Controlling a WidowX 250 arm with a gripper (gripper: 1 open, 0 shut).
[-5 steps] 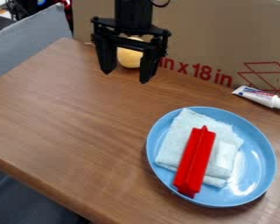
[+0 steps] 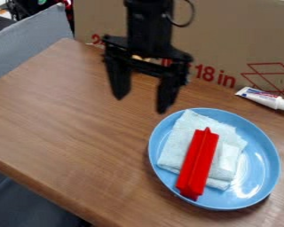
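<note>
My black gripper (image 2: pixel 144 86) hangs open over the middle of the wooden table, slightly blurred, with nothing seen between its fingers. It is above and to the left of a blue plate (image 2: pixel 261 168). On the plate lies a folded white cloth (image 2: pixel 177 139) with a long red object (image 2: pixel 197 164) resting on top.
A toothpaste tube (image 2: pixel 263 97) lies at the back right. A cardboard box (image 2: pixel 227 44) stands along the back, with a yellow item mostly hidden behind the gripper. The left half of the table (image 2: pixel 61 115) is clear. A grey surface borders it on the left.
My gripper has moved lower in the view, toward the plate, and slightly right. The objects on the table have stayed where they were.
</note>
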